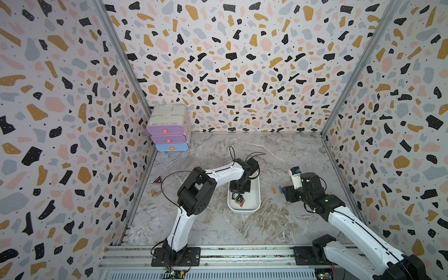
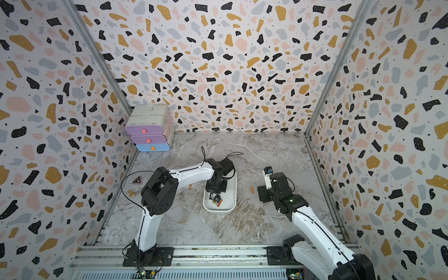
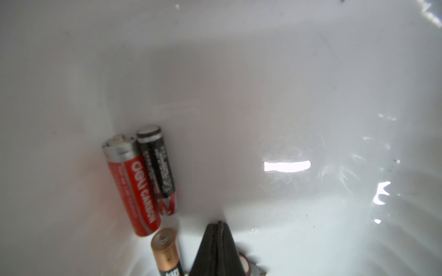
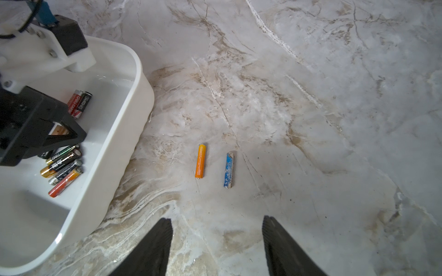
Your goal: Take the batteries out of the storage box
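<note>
My left gripper is down inside the white storage box (image 4: 120, 115), shut, with bare fingertips meeting. To its left in the left wrist view lie a red battery (image 3: 133, 188) and a black battery (image 3: 157, 165), side by side. A copper-topped battery (image 3: 164, 248) sits just beside the fingers, outside them; another battery's end (image 3: 244, 263) shows on the other side. More batteries (image 4: 63, 163) lie close together near the left gripper in the right wrist view. On the table outside the box are an orange battery (image 4: 200, 161) and a blue battery (image 4: 228, 170). My right gripper stands open above the table, empty.
A small drawer cabinet (image 1: 169, 128) stands at the back left. A dark triangular object (image 1: 157, 179) and a small gold item (image 1: 154, 194) lie at the left. The table behind and right of the loose batteries is clear. The box walls rise around the left gripper.
</note>
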